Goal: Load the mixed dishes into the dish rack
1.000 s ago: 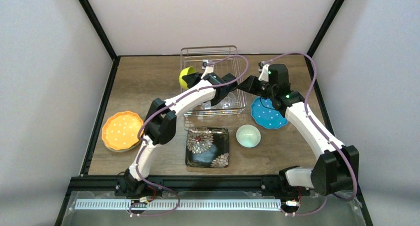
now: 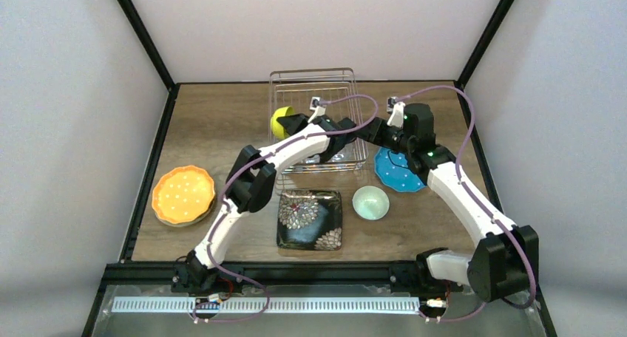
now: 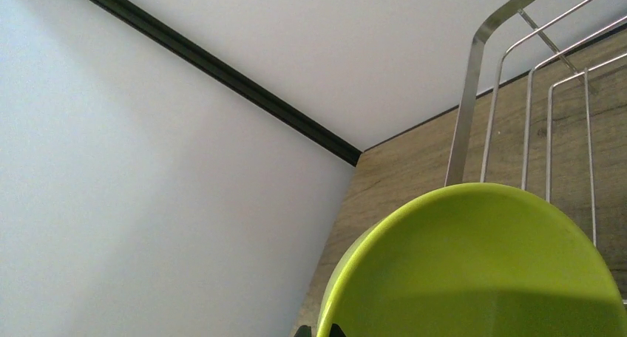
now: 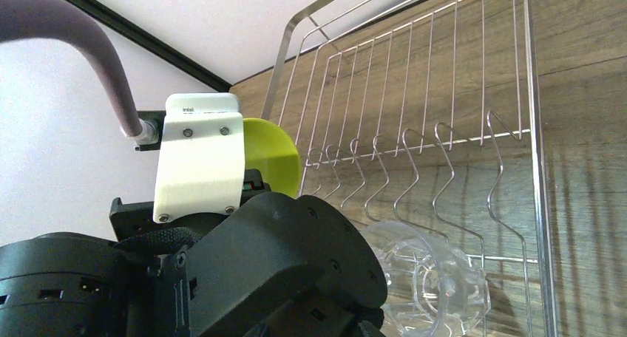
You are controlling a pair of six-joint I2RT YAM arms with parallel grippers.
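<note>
My left gripper (image 2: pixel 288 124) is shut on a yellow-green bowl (image 3: pixel 473 263), tilted on its side at the left part of the wire dish rack (image 2: pixel 318 75). In the right wrist view the bowl (image 4: pixel 272 154) shows behind the left wrist housing. A clear plastic vessel (image 4: pixel 451 285) lies in the rack. My right gripper (image 2: pixel 364 128) is open at the rack's right side, close against the left wrist; its fingers are mostly hidden in its own wrist view.
An orange plate (image 2: pixel 183 193) on another dish lies front left. A dark patterned square plate (image 2: pixel 309 219), a mint bowl (image 2: pixel 370 202) and a blue dotted plate (image 2: pixel 399 174) stand in front and right of the rack. The back corners are clear.
Over the last second my left arm has moved slightly back and right with the bowl. The right arm has shifted slightly to the right.
</note>
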